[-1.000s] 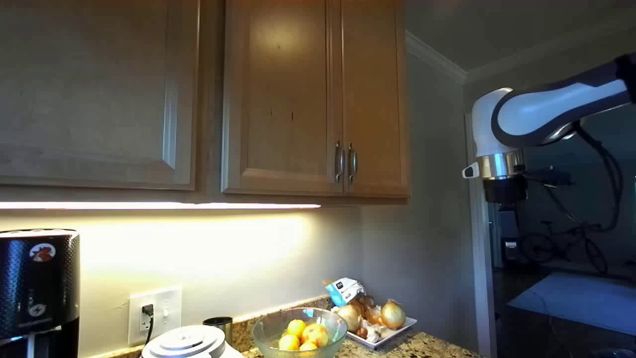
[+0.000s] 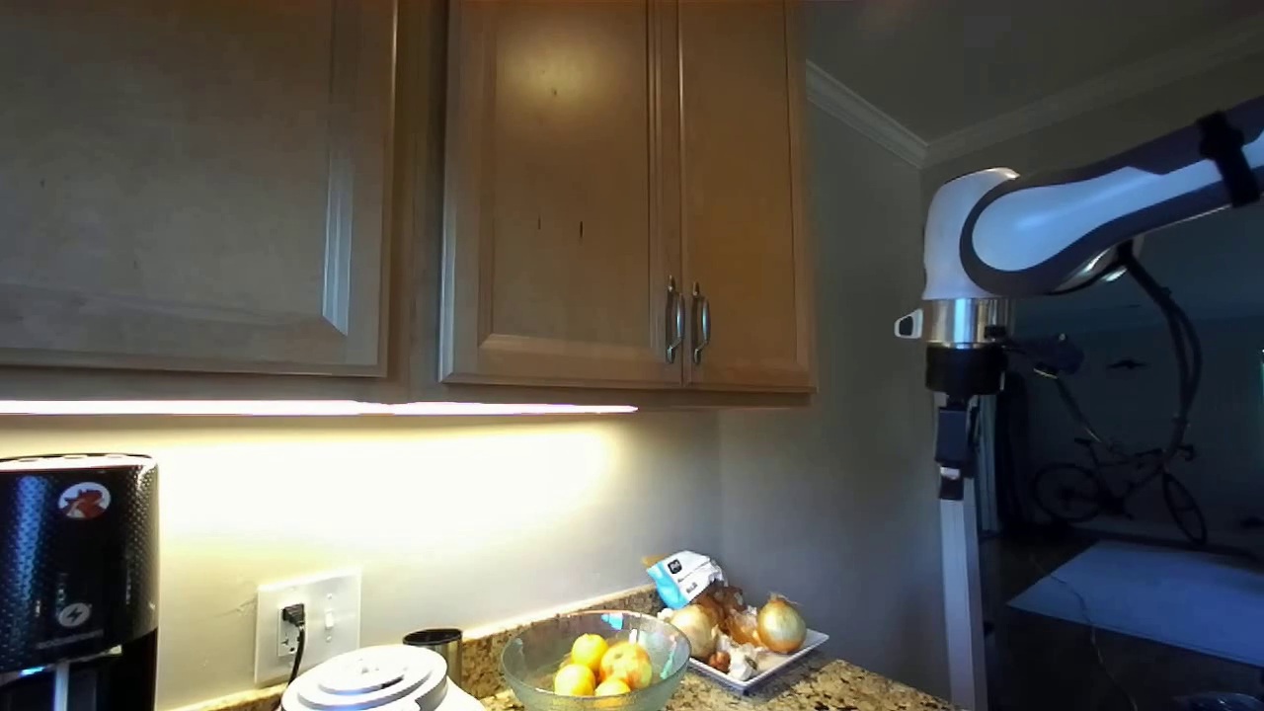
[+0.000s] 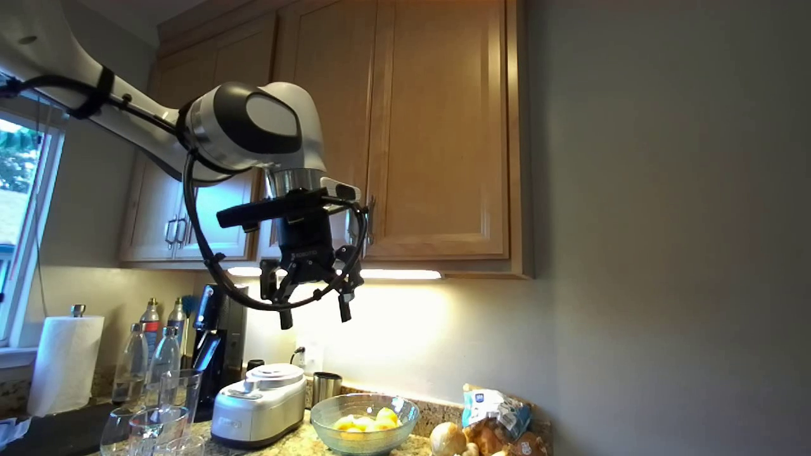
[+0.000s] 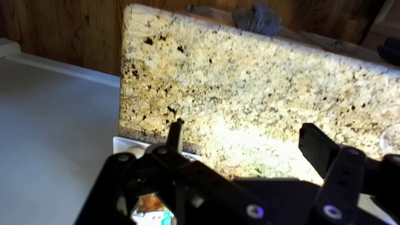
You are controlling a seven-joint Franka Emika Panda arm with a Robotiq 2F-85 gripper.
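Note:
In the second exterior view my gripper (image 3: 315,319) hangs fingers-down in the air, well above the counter, with the upper cabinets behind it. Its two fingers stand wide apart and nothing is between them. From the wrist, the open gripper looks down on the bare granite counter (image 4: 240,82). A glass bowl (image 3: 365,441) of yellow-orange fruit sits on the counter, lower than the gripper. Onions (image 2: 779,624) and garlic lie on a white tray (image 2: 776,673), beside a blue-and-white bag (image 2: 684,579).
Wooden cabinet doors (image 2: 569,190) with metal handles are closed. A white appliance (image 3: 258,406), a metal cup (image 3: 327,386) and several drinking glasses (image 3: 158,425) occupy the counter to the bowl's left. A paper towel roll (image 3: 67,363) stands near the window. Much of the granite under the gripper is clear.
The arm has shifted left in the first exterior view and tilted a little, so the gripper hangs straighter down. The fruit bowl, tray and cabinet doors look unchanged.

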